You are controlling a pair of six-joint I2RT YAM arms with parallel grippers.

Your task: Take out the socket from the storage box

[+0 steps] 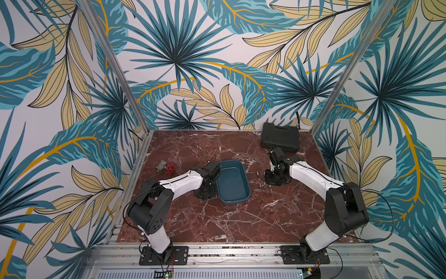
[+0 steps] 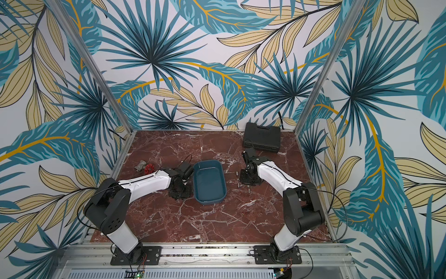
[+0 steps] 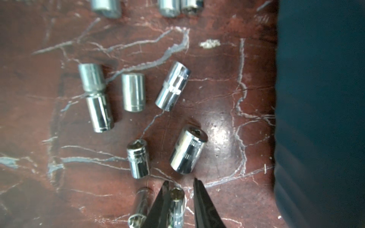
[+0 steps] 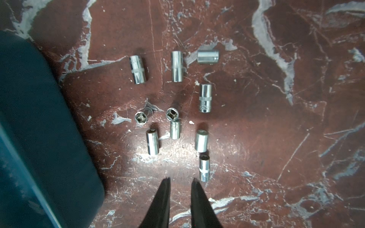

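A blue plastic box (image 1: 233,181) sits mid-table between my grippers. Loose silver sockets lie on the marble table to both sides. In the left wrist view several surround my left gripper; one socket (image 3: 176,210) stands between its fingertips, which are shut on it. The box fills that view's right edge. My right gripper hangs over the table right of the box, fingers slightly apart with nothing between them, just short of a socket (image 4: 204,169) in a loose group of several (image 4: 205,96).
A black case (image 1: 280,137) lies at the back right. A red object (image 1: 170,169) and a grey one (image 1: 161,165) lie at the left. The front of the table is clear.
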